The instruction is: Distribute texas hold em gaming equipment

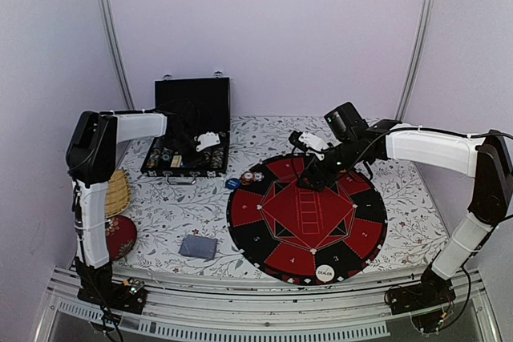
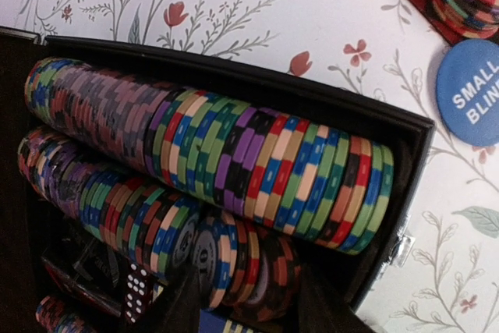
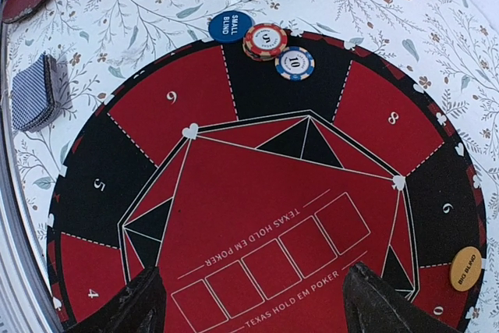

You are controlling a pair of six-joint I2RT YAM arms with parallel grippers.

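Note:
My left gripper is low over the open black chip case (image 1: 216, 174), its fingers part open among the chip rows (image 2: 273, 177); whether a loose chip stack (image 2: 214, 259) between them is gripped I cannot tell. My right gripper hangs part open over the red-and-black poker mat (image 3: 257, 169), nothing seen between its fingers. On the mat's edge sit the SMALL BLIND disc (image 3: 230, 26), red chips (image 3: 265, 39), a 10 chip (image 3: 295, 63) and the BIG BLIND disc (image 3: 465, 269). A DEALER disc (image 1: 325, 273) is at the front.
A card deck (image 1: 198, 247) lies left of the mat. A wicker basket (image 1: 115, 194) and a round red cushion (image 1: 119, 238) are at the left edge. Bare floral surface lies in front of the case.

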